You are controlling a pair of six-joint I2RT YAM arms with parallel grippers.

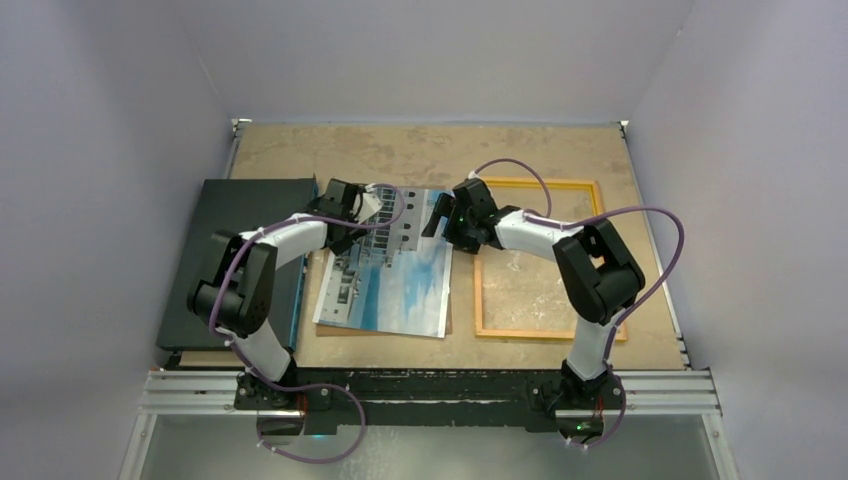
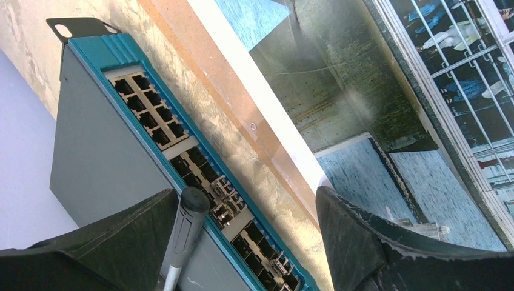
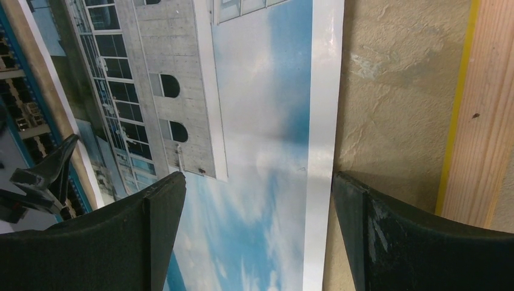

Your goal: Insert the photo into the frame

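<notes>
Lying on a brown backing board (image 1: 385,333) in the table's middle is the photo (image 1: 410,290), a blue-and-white building print with white borders. At its upper left my left gripper (image 1: 350,220) stands with fingers apart; in the left wrist view the photo's white border (image 2: 267,79) meets the right-hand fingertip. Over the photo's upper right is my right gripper (image 1: 450,222), open. Its right finger (image 3: 354,212) is at the photo's right border in the right wrist view, its left one above the print. The light wooden frame (image 1: 480,300) lies to the right, partly under the right arm.
A large dark box (image 1: 250,200) with a teal, socket-lined edge (image 2: 154,79) lies just left of the photo. A narrow strip of bare table (image 3: 394,103) separates photo and frame. Free tabletop (image 1: 420,150) runs along the back.
</notes>
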